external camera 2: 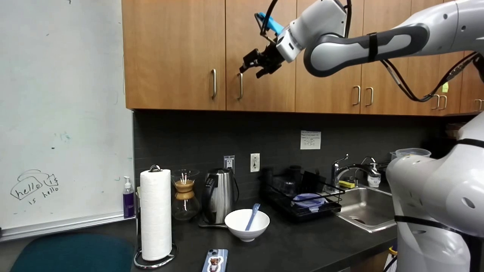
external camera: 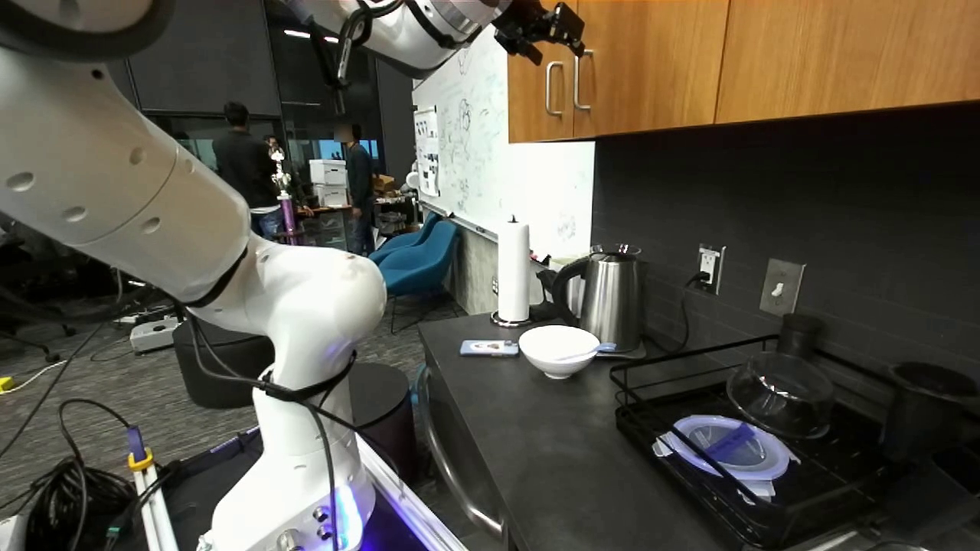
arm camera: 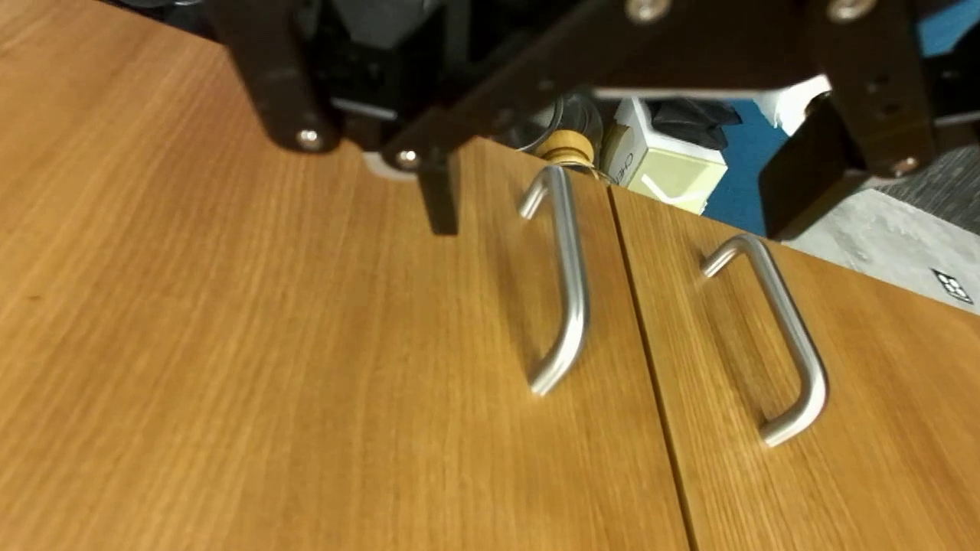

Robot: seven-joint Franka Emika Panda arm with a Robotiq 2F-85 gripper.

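Note:
Two wooden cabinet doors carry metal bar handles side by side. In the second exterior view, my gripper (external camera 2: 250, 71) is open in front of the right-hand door (external camera 2: 263, 97), close to the upper end of its handle (external camera 2: 241, 87); the neighbouring handle (external camera 2: 214, 84) is farther left. The wrist view shows the same handle (arm camera: 573, 285) from close up, between the directions of my spread fingers, and the other handle (arm camera: 801, 353) past the door seam. Nothing is held by the gripper. Whether a finger touches the handle cannot be told.
Below on the dark counter (external camera 2: 290, 247) stand a paper towel roll (external camera 2: 155, 213), a kettle (external camera 2: 221, 192), a white bowl (external camera 2: 233, 223) with a blue utensil, a phone (external camera 2: 215, 260) and a dish rack (external camera: 661, 441). The air between cabinets and counter is clear.

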